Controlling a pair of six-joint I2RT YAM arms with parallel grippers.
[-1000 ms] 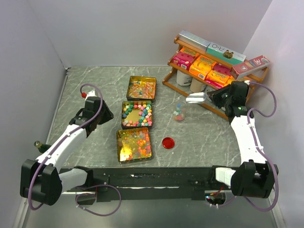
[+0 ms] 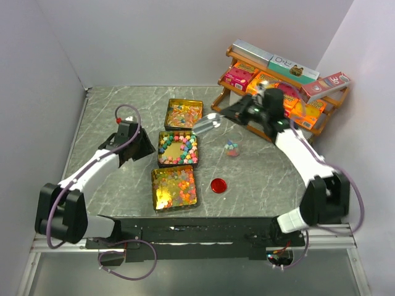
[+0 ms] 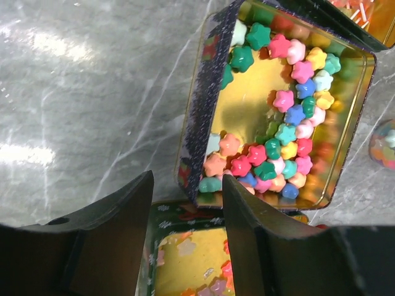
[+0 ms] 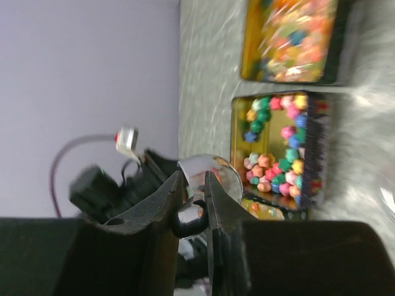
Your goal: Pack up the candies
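Observation:
A metal scoop (image 4: 213, 176) is held by its handle in my right gripper, which is shut on it; in the top view the scoop (image 2: 206, 124) hangs just right of the trays, blurred. The middle tray (image 2: 160, 161) holds colourful star candies, with a bare gold patch in its centre. Above it stands a tray (image 2: 169, 102) of orange-white candies, below it a tray (image 2: 162, 196) of translucent gummies. A clear jar (image 2: 232, 148) with a few candies stands right of the middle tray. My left gripper is open and empty, left of the middle tray.
A red lid (image 2: 218, 185) lies in front of the jar. At the back right a wooden shelf (image 2: 220, 98) carries several boxes, close to the right arm. The marble counter (image 2: 111, 191) is clear at the left and front right.
My right arm has swung left with the scoop, from near the shelf toward the trays. The left gripper has moved slightly right, nearer the middle tray.

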